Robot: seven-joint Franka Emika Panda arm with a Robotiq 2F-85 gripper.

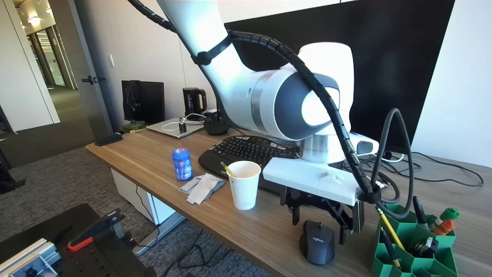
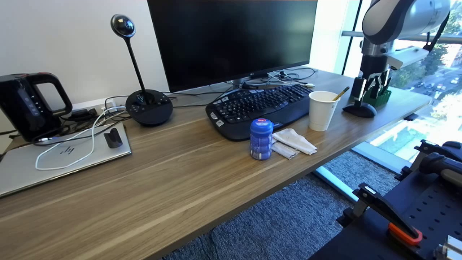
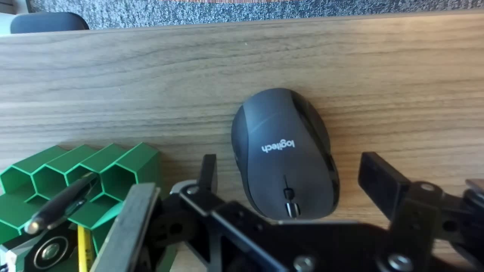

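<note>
A dark grey computer mouse (image 3: 286, 149) with a logitech mark lies on the wooden desk (image 3: 408, 81). My gripper is open, one finger on each side of the mouse's button end in the wrist view, and neither finger appears to touch it. From the first exterior view, the gripper (image 1: 319, 228) hangs low, just behind the mouse (image 1: 317, 243). In the second exterior view the mouse (image 2: 360, 109) shows at the far end of the desk, under the fingers. Nothing is held.
Close beside the gripper stands a green honeycomb organizer (image 1: 415, 265) with pens and markers. A white cup (image 1: 244, 187) with a pencil, a folded cloth (image 1: 203, 187), a blue canister (image 1: 182, 164) and a black keyboard (image 1: 246, 150) are farther along. The desk's front edge is near the mouse.
</note>
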